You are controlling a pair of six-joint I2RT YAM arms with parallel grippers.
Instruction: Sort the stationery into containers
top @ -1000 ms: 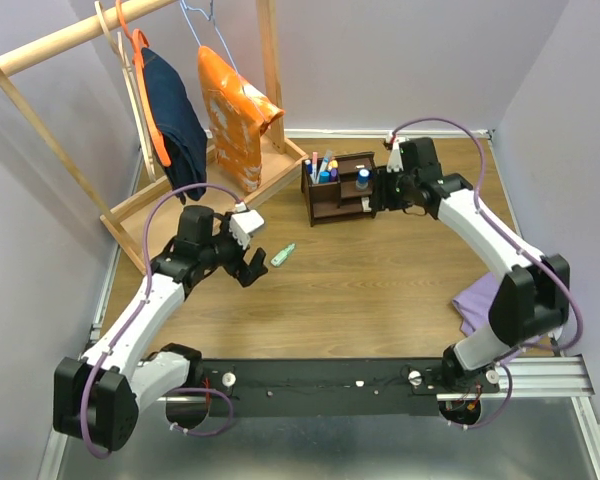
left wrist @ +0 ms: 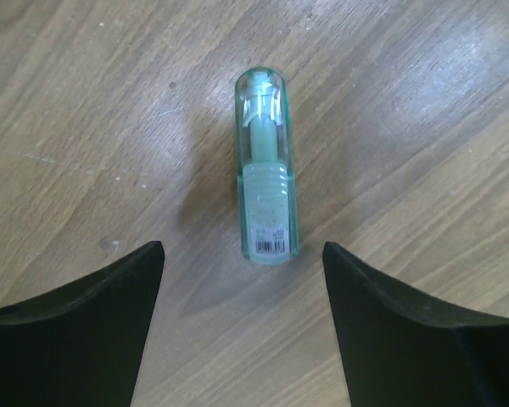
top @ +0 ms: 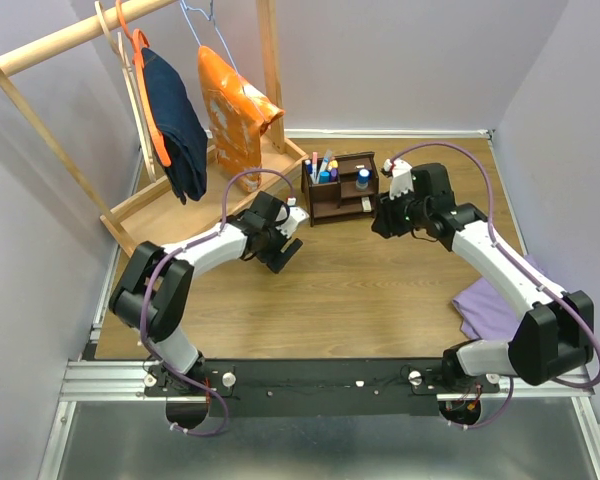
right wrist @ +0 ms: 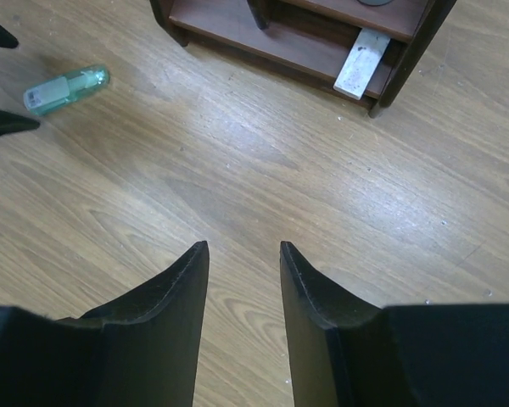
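Observation:
A small clear green bottle-like item (left wrist: 267,208) lies on the wooden table between the parted fingers of my left gripper, which is open just over it. In the right wrist view it (right wrist: 66,89) is at the upper left. The dark wooden organizer (top: 325,206) stands at the back, holding pens and blue-lidded containers (top: 363,178), with a white bar (right wrist: 362,64) in its lower shelf. My right gripper hangs right of the organizer, part open, with nothing between its fingers.
A wooden rack (top: 140,215) with a navy garment and an orange bag fills the left side. A purple cloth (top: 488,311) lies at the front right. The middle and front of the table are otherwise clear.
My left gripper has moved right and back to come over the green item, now hidden from the top view. My right arm has shifted right, away from the organizer.

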